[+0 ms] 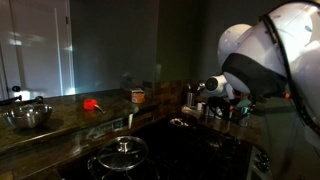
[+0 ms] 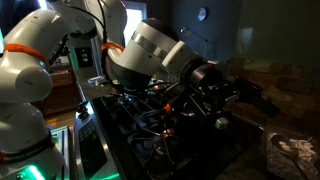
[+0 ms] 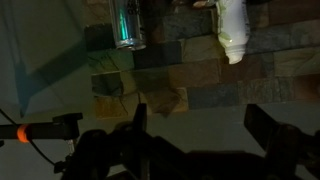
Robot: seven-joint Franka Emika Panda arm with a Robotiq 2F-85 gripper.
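My gripper stands open in the wrist view, its two dark fingers wide apart with nothing between them. Ahead of the fingers, on a tiled surface (image 3: pixel 150 82), are a shiny can-like container (image 3: pixel 127 25) and a white bottle (image 3: pixel 232 28), both cut off by the top edge. Neither touches the fingers. In exterior view 1 the white arm (image 1: pixel 238 40) reaches in from the right over the corner counter, covering part of the items there. Exterior view 2 has the arm (image 2: pixel 140 55) stretched above the dark stove; its fingertips are hard to make out.
A lidded pan (image 1: pixel 122 153) sits on the stove's front left. On the left counter are a metal bowl (image 1: pixel 28 117), a red object (image 1: pixel 91 104) and an orange-and-white tub (image 1: pixel 138 96). Utensils (image 1: pixel 190 98) stand in the back corner. Much of the stovetop is clear.
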